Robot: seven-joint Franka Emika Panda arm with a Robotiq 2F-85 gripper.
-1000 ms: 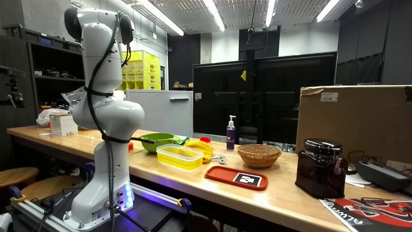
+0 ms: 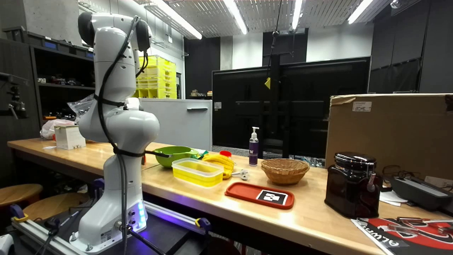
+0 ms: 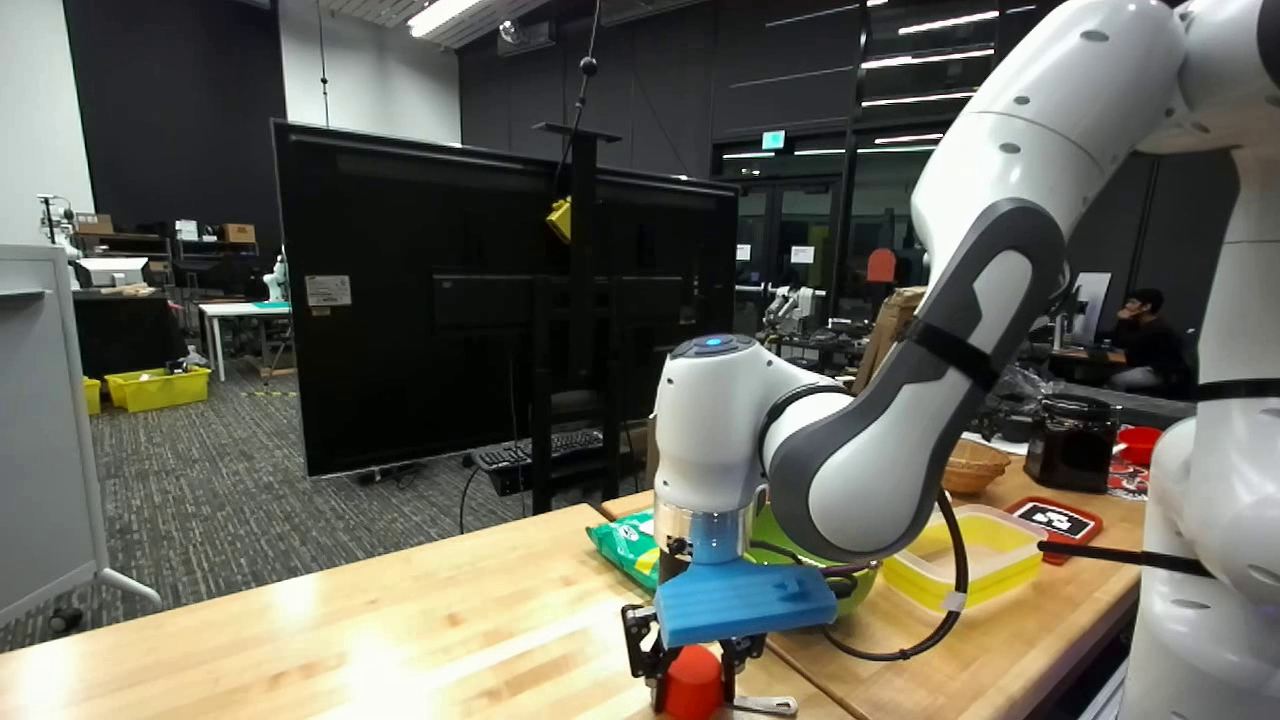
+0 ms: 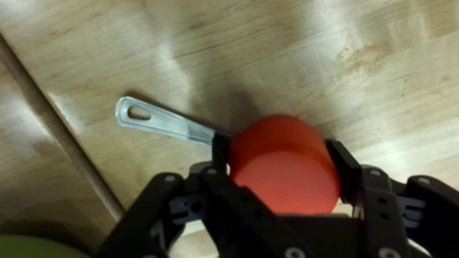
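A rounded red object (image 4: 284,180), perhaps an upturned cup, is on the wooden table in the wrist view. My gripper straddles it, one black finger close against each side. Whether both fingers press on it cannot be told. A flat metal handle (image 4: 161,120) with a slot at its end runs out from beside the left finger; its join to the red object is hidden. In exterior view 2 the same red object (image 3: 693,686) shows low between the fingers, beneath the blue mount (image 3: 744,604).
Close to the arm stand a green bowl (image 2: 180,153), a clear-rimmed yellow tub (image 2: 197,173) and a green packet (image 3: 630,546). Farther along are bananas (image 2: 221,160), a red tray (image 2: 242,190), a wicker basket (image 2: 284,172) and a dark jar (image 2: 352,187). Bare tabletop (image 3: 396,630) lies beyond the gripper.
The upper arm has shifted slightly right in exterior view 1. The red object behind the arm, plainly visible before, is now mostly covered.
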